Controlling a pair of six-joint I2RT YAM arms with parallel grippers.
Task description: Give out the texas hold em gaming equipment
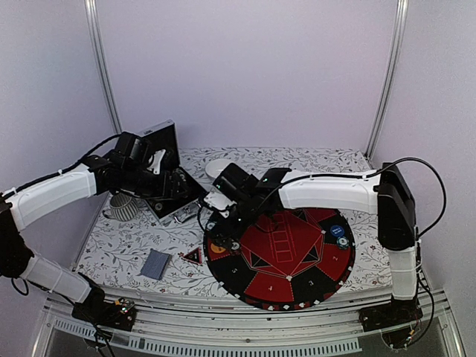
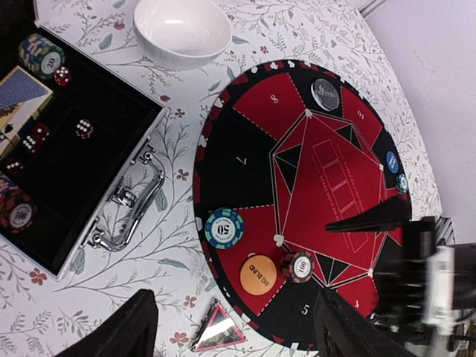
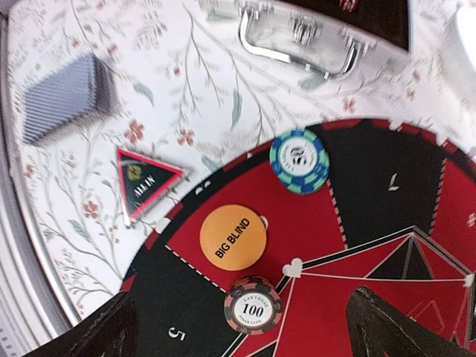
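Note:
On the round red-and-black mat (image 1: 312, 286), a dark chip marked 100 (image 3: 253, 306) lies beside the orange BIG BLIND disc (image 3: 233, 238). A blue-green 50 chip (image 3: 299, 161) sits near the mat's edge. Above the 100 chip, apart from it, my right gripper is open with nothing in its fingers. The open case (image 2: 123, 88) holds chips (image 2: 42, 56), red dice (image 2: 85, 129) and a deck of cards (image 2: 22, 100). My left gripper hangs over the case area, its fingers apart and empty. The triangular ALL IN marker (image 3: 145, 183) rests just off the mat.
A white bowl (image 2: 183, 31) stands behind the mat. A grey-blue box (image 1: 155, 264) lies front left, and a striped cup (image 1: 123, 207) is left of the case. My right arm crosses above the mat, close to the left gripper's side. The front-left cloth is mostly clear.

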